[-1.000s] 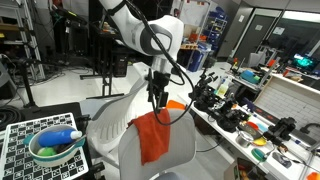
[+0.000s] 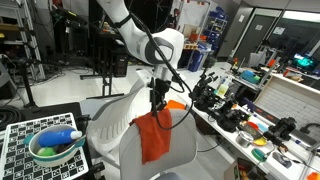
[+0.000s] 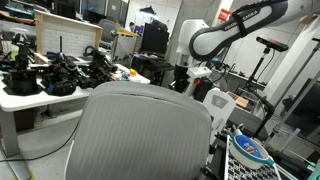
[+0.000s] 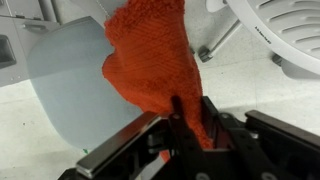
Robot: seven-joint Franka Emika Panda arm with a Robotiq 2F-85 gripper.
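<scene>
An orange-red cloth (image 2: 153,138) hangs over the grey chair (image 2: 183,150) in the first exterior view. My gripper (image 2: 157,108) points down at the cloth's upper edge. From the wrist, the cloth (image 4: 150,60) fills the middle of the picture and reaches down to the dark fingers of my gripper. Whether the fingers have closed on the fabric cannot be made out, as cloth and fingers overlap. Across the second exterior view, the grey chair's back (image 3: 140,130) hides the cloth, while the gripper (image 3: 182,88) shows just above its top edge.
A white slotted chair (image 2: 106,125) stands close beside the grey one. Left of it, a green-blue bowl (image 2: 55,155) with objects inside rests on a checkered board (image 2: 15,150). Cluttered tables (image 2: 240,105) line the back; open floor lies between.
Over the last second my gripper has come down slightly onto the cloth's top. The cloth and both chairs look about the same.
</scene>
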